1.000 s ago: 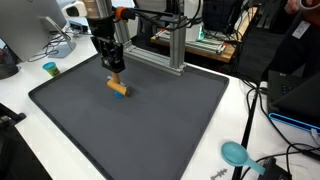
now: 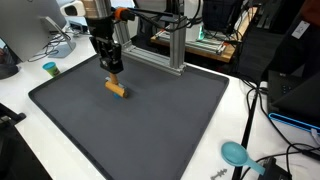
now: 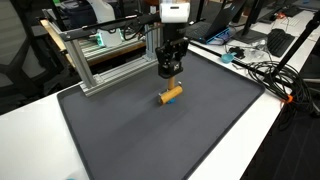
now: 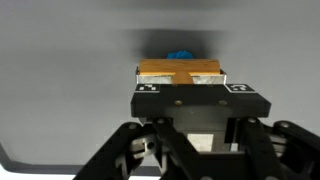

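Note:
An orange-brown T-shaped wooden piece (image 3: 171,96) hangs below my gripper (image 3: 172,76), its upright stem between the fingers and its crossbar low over the dark board. In exterior view 1 the crossbar (image 2: 117,89) shows as a slanted orange bar under the gripper (image 2: 112,72). The wrist view has the wooden bar (image 4: 179,67) across the front of the fingers. Just beyond it is a small blue object (image 4: 180,55), mostly covered by the wood. Whether the wood touches the blue object, I cannot tell.
Around the piece, the dark board (image 2: 150,125) is largely clear. A metal frame (image 3: 125,72) stands at its edge. Off the board are a green cup (image 2: 51,69) and a turquoise round object (image 2: 236,154). Cables lie on the white table.
The wooden piece has come slightly lower with the gripper. Blue visible beneath the crossbar about a second ago is now nearly hidden in exterior view 1.

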